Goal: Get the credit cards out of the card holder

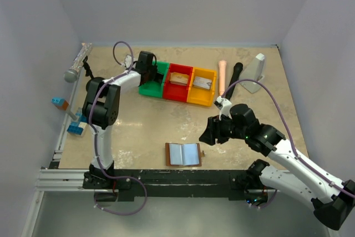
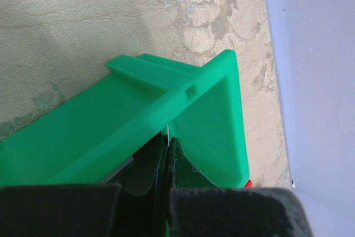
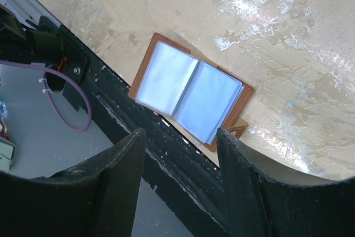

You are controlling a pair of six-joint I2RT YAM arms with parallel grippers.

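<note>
The card holder (image 3: 142, 74) lies open near the table's front edge, a brown leather cover with clear and pale blue sleeves (image 3: 206, 102) inside. Whether cards sit in the sleeves I cannot tell. My right gripper stands open above the table, just right of the holder in the top view, with nothing between its fingers. At the back left, my left gripper is shut and reaches into the green bin (image 2: 208, 76), its tips close to the bin wall. A thin pale line shows at those tips; what it is I cannot tell.
Right of the green bin stand a red bin (image 1: 167, 92) holding a tan item (image 1: 179, 78) and a yellow bin (image 1: 198, 98) with a pale item (image 1: 202, 82). A black rod (image 1: 234, 79) and a spray bottle (image 1: 254, 72) are farther right. The table's middle is clear.
</note>
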